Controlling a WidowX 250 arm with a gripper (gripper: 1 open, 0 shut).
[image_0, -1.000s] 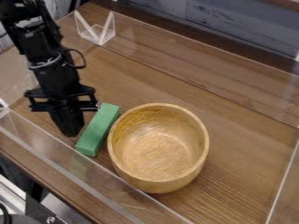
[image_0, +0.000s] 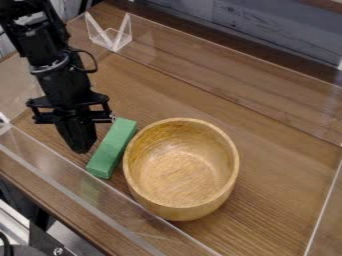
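Observation:
My black gripper (image_0: 75, 122) points down at the left, low over the wooden table, its fingertips left of a green oblong block (image_0: 111, 148) and apart from it. Whether the fingers are open or shut is hard to make out. A tan oval bowl (image_0: 181, 205) sits just right of the block.
A clear plastic V-shaped piece (image_0: 111, 35) stands at the top left. A clear strip edge (image_0: 154, 228) runs along the lower left. The table (image_0: 267, 90) is bare behind and to the right of the bowl.
My gripper and arm have shifted slightly; the block and bowl stay where they were.

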